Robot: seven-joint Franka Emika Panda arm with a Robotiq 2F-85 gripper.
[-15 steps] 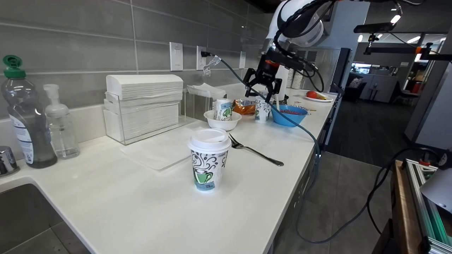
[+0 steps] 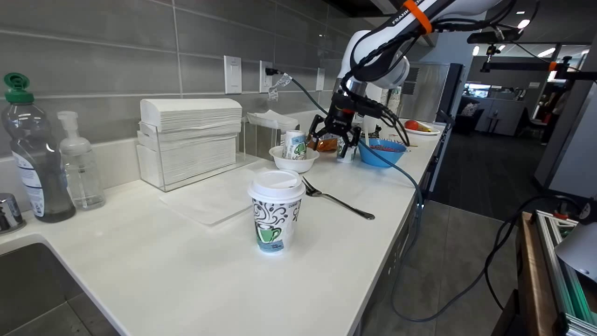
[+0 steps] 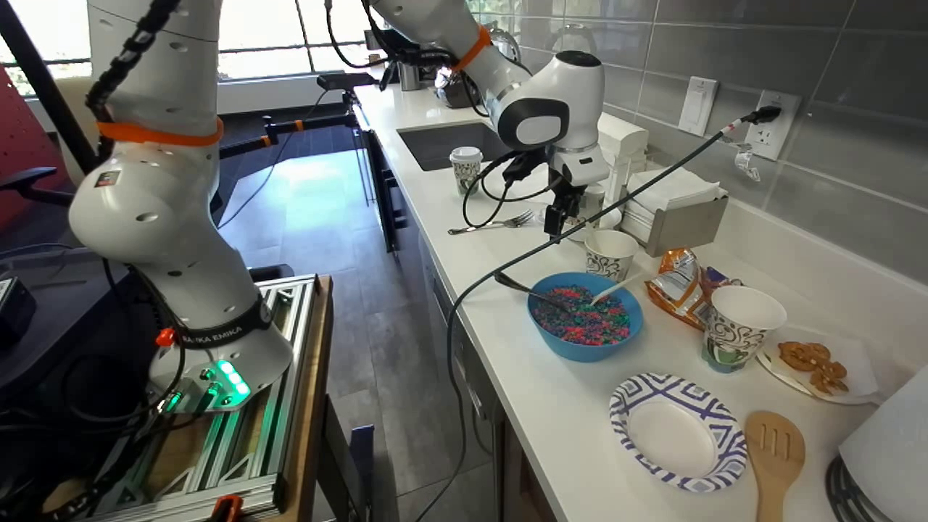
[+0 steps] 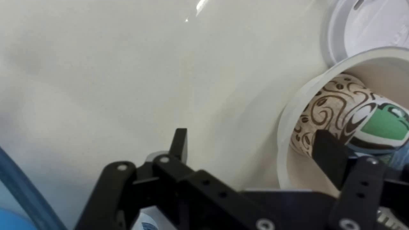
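Observation:
My gripper (image 2: 330, 148) hangs open above the counter, between the white bowl (image 2: 295, 164) and a paper cup (image 2: 346, 154). In the wrist view, the open gripper has one finger over bare counter, while the other overlaps the bowl (image 4: 282, 153) and the patterned cup (image 4: 335, 103) tipped inside it. Whether that finger touches either cannot be told. Nothing shows held between the fingers. A white lid (image 4: 377, 26) lies beside the bowl at the upper right. From the other side, the gripper (image 3: 558, 225) partly hides the bowl behind it.
A lidded cup (image 2: 275, 224) and a fork (image 2: 338, 205) rest on the counter. The blue bowl (image 3: 574, 351) holds colourful bits and utensils. A cable (image 3: 513, 264) crosses in front of the gripper. Near the sink (image 2: 42, 285) the counter is mostly clear.
My gripper has come lower and moved toward the white bowl, leftward in exterior view 1. It now partly covers the standing paper cup there. Objects on the counter look unmoved.

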